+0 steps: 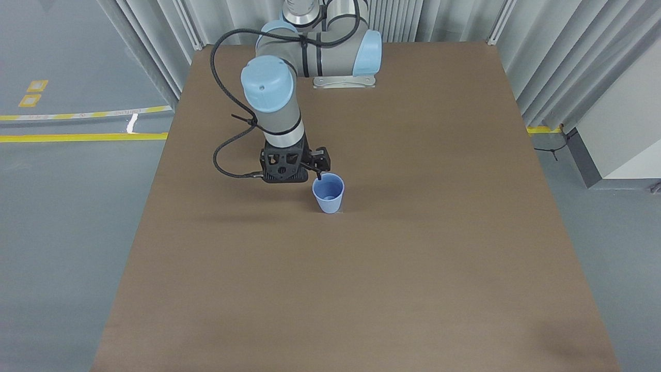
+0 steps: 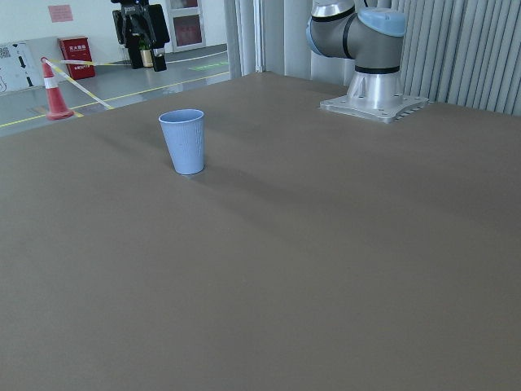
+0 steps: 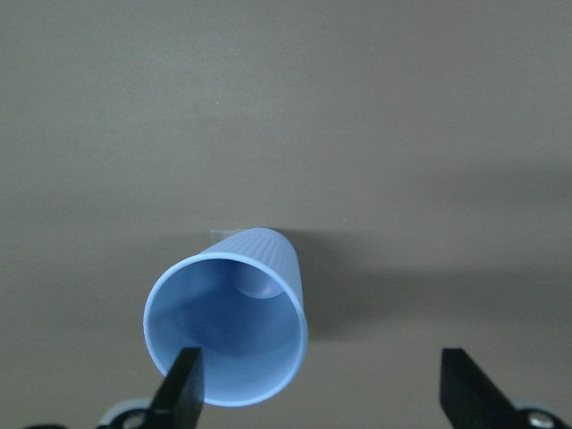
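Observation:
A light blue ribbed cup point(image 1: 328, 196) stands upright on the brown table point(image 1: 353, 279), also seen in the left view point(image 2: 183, 147). My gripper is open, its two black fingers wide apart with nothing held between them. It is above and slightly behind the cup; in the left view the gripper hangs clear above and to the left of the cup. In the wrist view the cup sits by the left finger, below it.
The rest of the tabletop is bare. The robot's base point(image 2: 374, 106) stands at the back edge, beside pale curtains. A traffic cone point(image 2: 57, 102) and tape stand on the floor beyond the table.

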